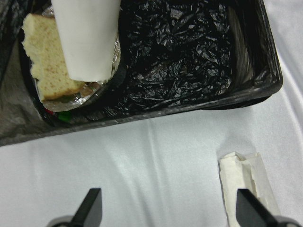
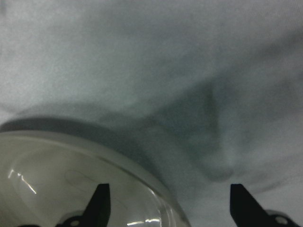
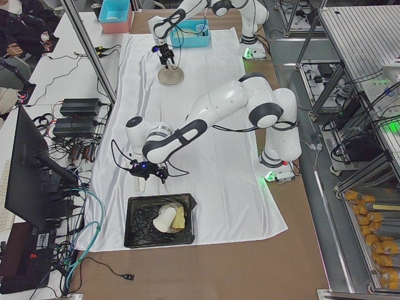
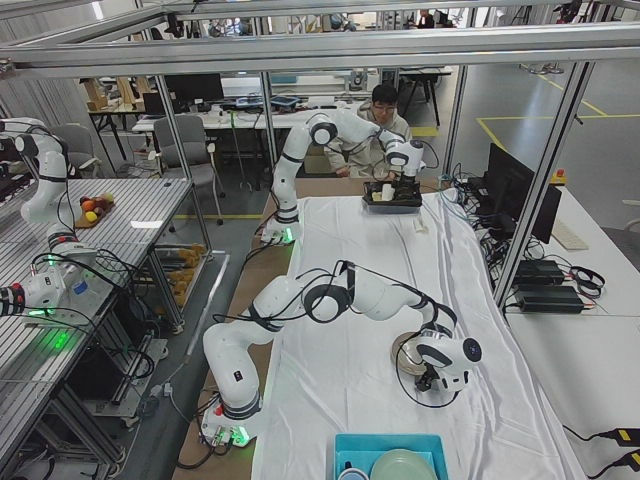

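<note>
A black bag-lined tray (image 3: pixel 137 222) holds a white cup (image 1: pixel 87 38), a bread slice (image 1: pixel 49 56) and a foil-lined container (image 1: pixel 87 97). My left gripper (image 3: pixel 148 174) hangs open just behind the tray, over a folded white paper packet (image 1: pixel 239 182) on the cloth. At the table's far end my right gripper is open and low over the rim of a pale round dish (image 2: pixel 52 175), the rim visible between its fingers.
A blue bin (image 4: pixel 385 445) with a plate and cup inside stands beyond the right arm. The white cloth (image 3: pixel 219 169) is mostly clear between the arms. A monitor (image 3: pixel 28 175) and cables line one long side.
</note>
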